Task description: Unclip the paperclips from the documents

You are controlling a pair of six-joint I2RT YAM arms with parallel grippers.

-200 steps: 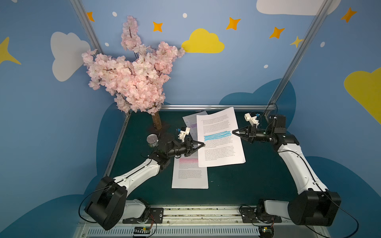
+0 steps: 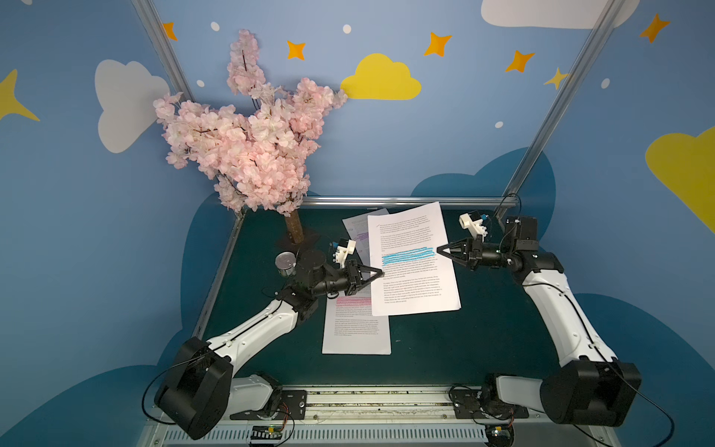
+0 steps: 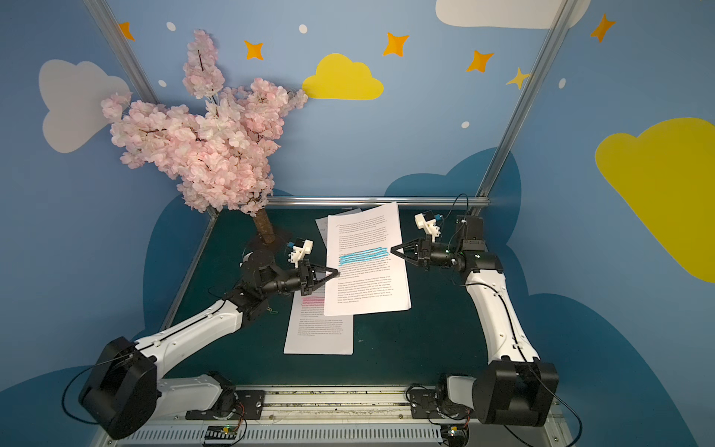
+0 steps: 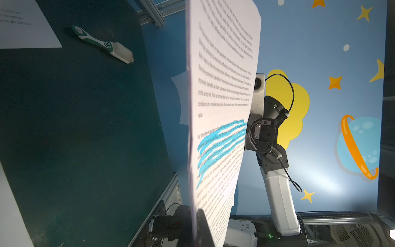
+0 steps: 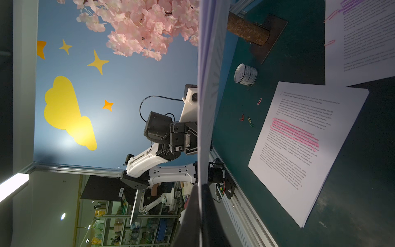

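A stack of printed sheets with blue highlighting (image 2: 408,279) is held up above the table. My left gripper (image 2: 382,273) is shut on its left edge, and my right gripper (image 2: 438,250) on its right edge. The right wrist view shows the stack (image 5: 209,74) nearly edge-on; no clip is visible on it. Flat on the table there lie a pink-highlighted document (image 5: 284,164), showing no clips, and a purple-highlighted document (image 5: 366,45) with a red clip (image 5: 330,42) and another pinkish clip (image 5: 331,15) at its edge. Loose on the table are a pink clip (image 5: 259,101), a red clip (image 5: 242,117) and a yellow-green clip (image 5: 249,120).
A small round tin (image 5: 245,74) stands near the base of the blossom tree (image 2: 295,225) at the back left. The left wrist view shows a green-handled brush (image 4: 98,42) on the table. Bare tabletop (image 2: 476,335) extends to the front right.
The held stack has shifted very slightly left and down at its lower left. Both grippers keep their grip and have barely moved.
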